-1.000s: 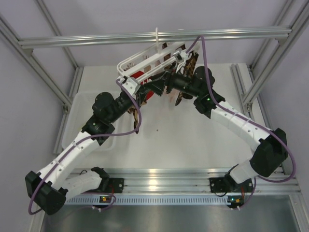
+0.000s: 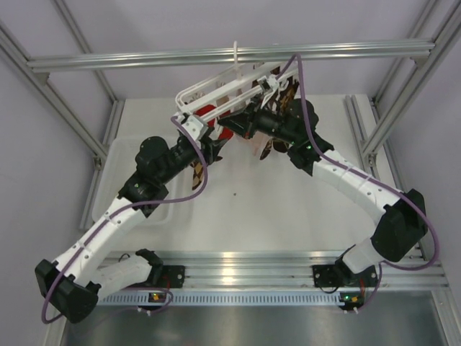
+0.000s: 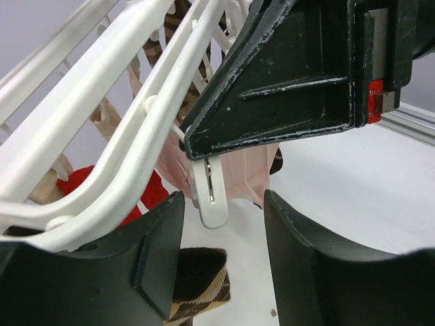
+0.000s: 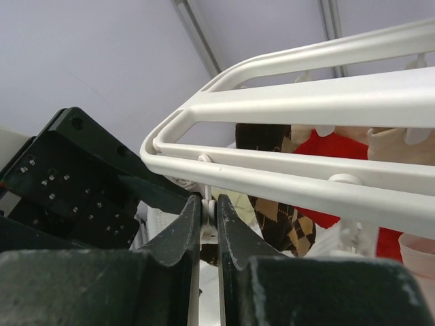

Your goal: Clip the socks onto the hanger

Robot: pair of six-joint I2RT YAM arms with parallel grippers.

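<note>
The white hanger (image 2: 230,94) hangs from the rail with several socks on it. In the right wrist view my right gripper is shut on a small white clip just below the hanger's outer bar. From the left wrist view, that clip points down, its lower end bare. Below it my left gripper stands open, one finger on either side of the clip's line, with no sock between them. A dark argyle sock (image 3: 200,285) hangs beyond the left finger; a red sock (image 4: 333,146) and pale pink ones (image 3: 234,170) hang farther along.
A white tray (image 2: 108,180) lies on the table at the left, partly behind my left arm. The metal rail (image 2: 324,50) crosses above the hanger. Both grippers crowd the hanger's near corner, while the table's middle (image 2: 252,209) is clear.
The hanger has swung a little right. My left gripper shifted slightly left. The right arm has barely moved.
</note>
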